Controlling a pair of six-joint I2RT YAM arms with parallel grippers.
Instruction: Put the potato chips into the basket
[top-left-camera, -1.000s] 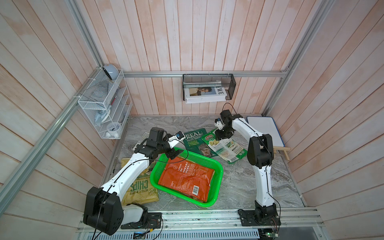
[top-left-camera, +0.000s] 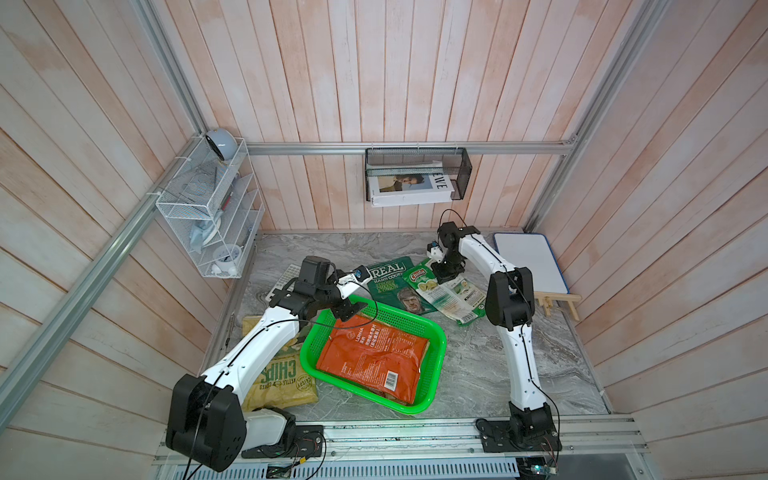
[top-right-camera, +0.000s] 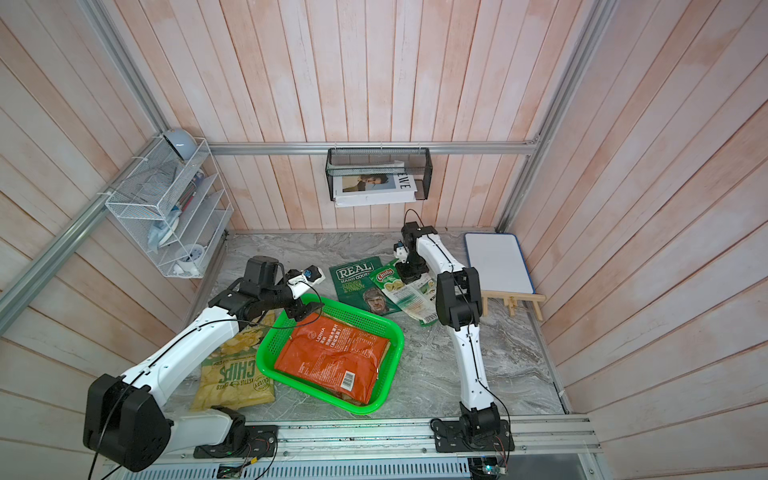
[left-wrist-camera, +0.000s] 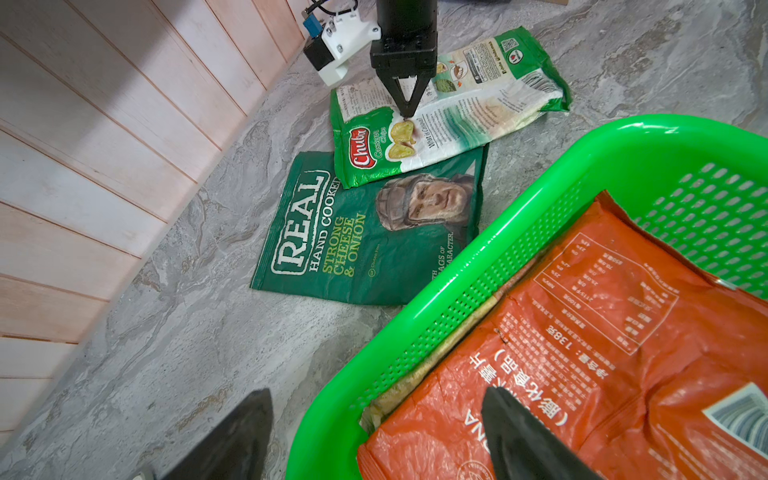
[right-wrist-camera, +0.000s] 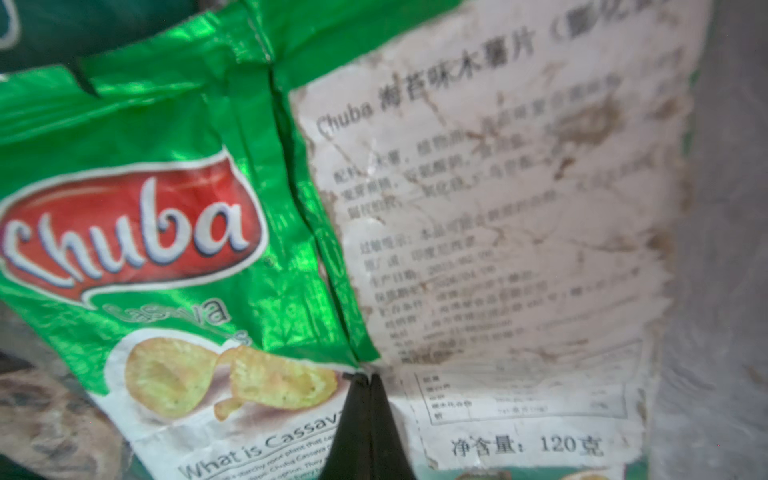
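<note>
The green and white Chuba chips bag (top-left-camera: 464, 300) lies flat on the table, one corner overlapping the dark green REAL chips bag (left-wrist-camera: 360, 232). My right gripper is shut, its fingertips meeting at the Chuba bag's lengthwise seam. Whether a fold of the bag is pinched there does not show. A large orange chips bag (top-left-camera: 372, 356) rests inside the green basket (top-left-camera: 438, 360). Over the basket's back left corner, my left gripper hangs open, its fingers (left-wrist-camera: 244, 436) wide apart and empty.
A yellow CHIPS bag (top-left-camera: 280, 384) lies left of the basket, partly under my left arm. An easel with a white board (top-right-camera: 497, 262) stands at the back right. Bare table (top-left-camera: 480, 368) stretches right of the basket.
My right arm's elbow has swung a little left, and its gripper has shifted slightly left over the Chuba bag. The left arm, basket and bags look unmoved.
</note>
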